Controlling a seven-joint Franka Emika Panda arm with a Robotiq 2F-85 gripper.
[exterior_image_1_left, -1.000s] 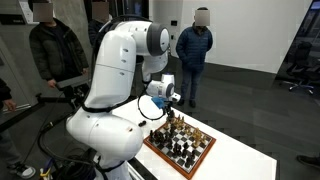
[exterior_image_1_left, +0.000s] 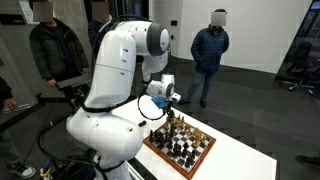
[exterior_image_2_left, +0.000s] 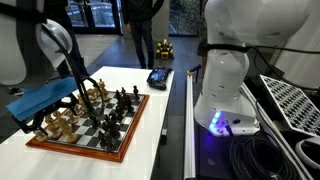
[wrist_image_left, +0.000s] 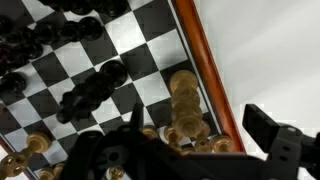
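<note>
My gripper is open above the chessboard (wrist_image_left: 150, 55), its two dark fingers spread at the lower left and right of the wrist view. In the gap between them, seen from above, a light brown chess piece (wrist_image_left: 184, 97) stands near the board's wooden border. A tall black piece (wrist_image_left: 92, 92) is left of it, outside the fingers. Exterior view 1 has the gripper (exterior_image_1_left: 171, 110) low over the board's far left corner. How close the fingertips are to the light piece is hard to tell.
Light pieces (exterior_image_2_left: 62, 128) cluster near the gripper's side of the board, with several black pieces (exterior_image_2_left: 112, 130) on the opposite side. Bare white table (exterior_image_1_left: 238, 155) lies right of the board. A dark device (exterior_image_2_left: 158, 77) sits beyond it. People stand in the background.
</note>
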